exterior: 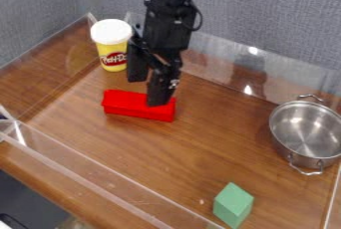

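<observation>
The black gripper (148,86) hangs low over a red block (123,105), its fingers apart, one reaching down at the block's right part. The block lies on the wooden table (80,153). Whether the fingers touch it is hard to tell.
A Play-Doh tub (111,50) with a white lid stands behind at the left. A steel pot (304,131) sits at the right, and a green block (232,204) lies at the front right. The table's middle is clear. Clear walls border it.
</observation>
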